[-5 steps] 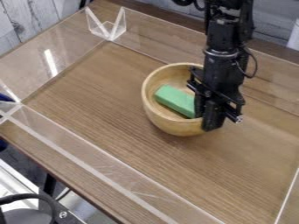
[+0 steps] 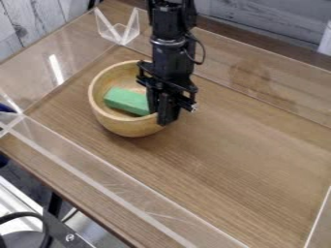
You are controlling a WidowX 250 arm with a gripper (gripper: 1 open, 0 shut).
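A tan round bowl sits on the wooden table, left of centre. A green block lies inside it. The black arm reaches down from the top, and my gripper is at the bowl's right rim, shut on it as far as shows; the fingertips are dark and hard to make out.
A small clear container stands at the back left. Clear plastic panels run along the table's left part, near its edge, with black cables beyond at the lower left. The right side of the table is clear.
My gripper and the bowl with the green block in it have moved to the left across the table.
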